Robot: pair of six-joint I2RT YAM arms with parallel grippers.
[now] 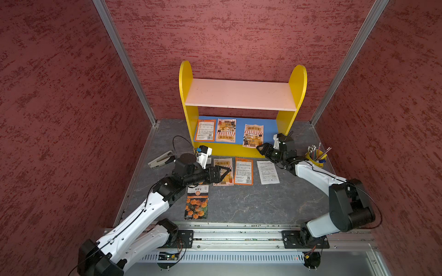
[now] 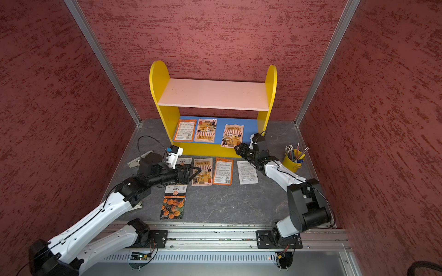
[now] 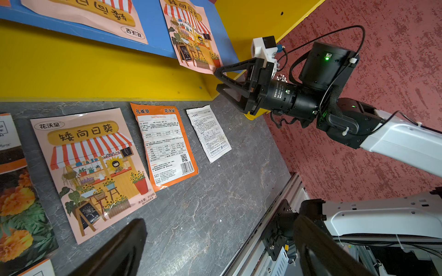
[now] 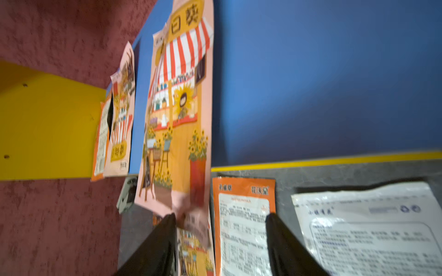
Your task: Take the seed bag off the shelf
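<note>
The rightmost seed bag (image 1: 253, 135) on the blue lower shelf (image 1: 270, 129) is pink with a striped awning, its lower edge sticking out past the shelf front. My right gripper is at that bag's lower right corner, its fingers apart. In the right wrist view the bag's corner (image 4: 195, 225) reaches down beside the left finger (image 4: 158, 246); whether it touches is blurred. Two more bags lie on the shelf to the left: an orange-white one (image 1: 205, 130) and a pink one (image 1: 226, 130). My left gripper (image 1: 225, 173) hangs open and empty over the table bags.
On the table lie a sunflower bag (image 3: 94, 170), an orange-edged bag (image 3: 164, 145), a white bag (image 3: 208, 133) and a marigold bag (image 1: 196, 208). A yellow bucket of sticks (image 1: 316, 156) stands right, a stapler-like tool (image 1: 161, 159) left. The front middle table is clear.
</note>
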